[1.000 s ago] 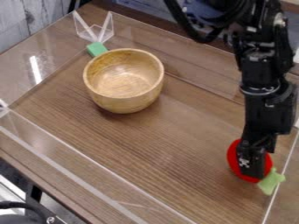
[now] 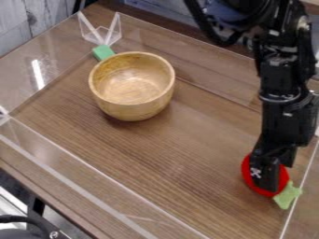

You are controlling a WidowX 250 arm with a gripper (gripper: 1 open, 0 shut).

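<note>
My black gripper (image 2: 268, 161) reaches down at the right side of the camera view, its fingers over a red round object (image 2: 266, 181) near the lower right. A pale green tip (image 2: 286, 197) sticks out from the red object's lower right. The dark fingers overlap the red object's upper part; whether they grip it I cannot tell.
A wooden bowl (image 2: 132, 80) sits at the upper left. Behind it is a small green thing (image 2: 103, 52) with pale strips. The middle and lower left of the wooden table (image 2: 137, 177) are clear.
The arm and gripper have shifted very slightly at the red object. The red object lies in nearly the same place.
</note>
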